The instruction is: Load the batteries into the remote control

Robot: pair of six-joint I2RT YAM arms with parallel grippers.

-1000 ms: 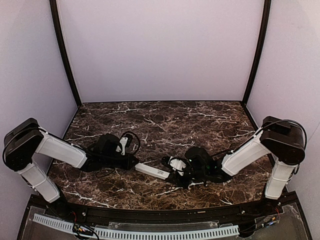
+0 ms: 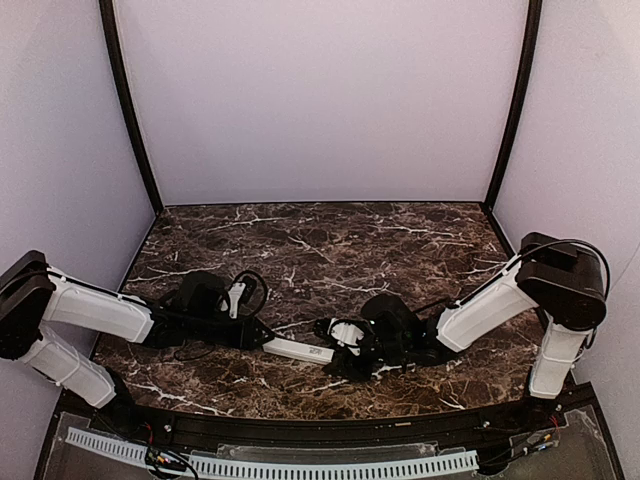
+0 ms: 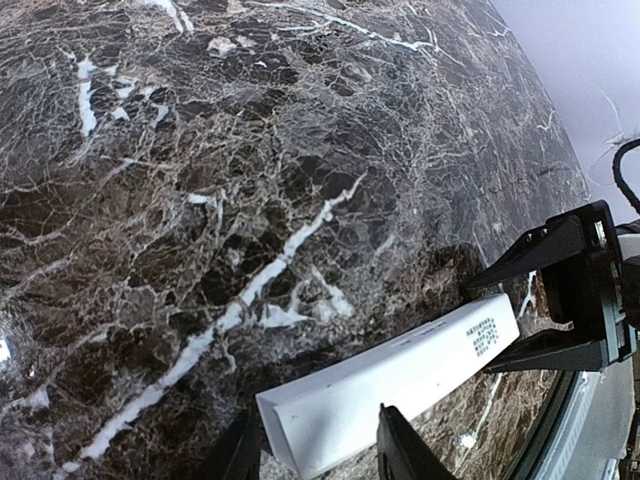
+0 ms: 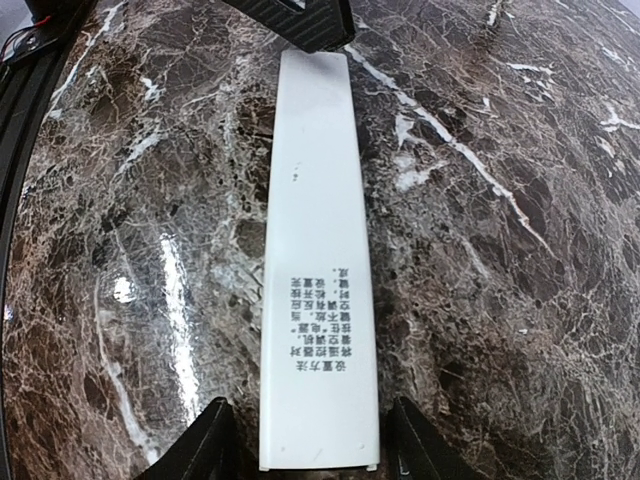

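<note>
The white remote control (image 2: 298,349) lies on the marble table between my grippers, printed text facing up in the right wrist view (image 4: 315,200). My left gripper (image 2: 258,340) is at its left end; in the left wrist view its fingertips (image 3: 393,430) are part open beside that end. My right gripper (image 2: 342,361) is at the other end; in the left wrist view its black fingers stand either side of that end, and in the right wrist view they are apart at the remote's near end. I see no batteries.
The marble tabletop (image 2: 320,250) is clear behind the arms. The front rail (image 2: 300,425) runs just below the grippers, and pale walls enclose the sides and back.
My left gripper and the remote have shifted slightly left and toward the front, and the left arm has drawn back a little. The right gripper has moved slightly left.
</note>
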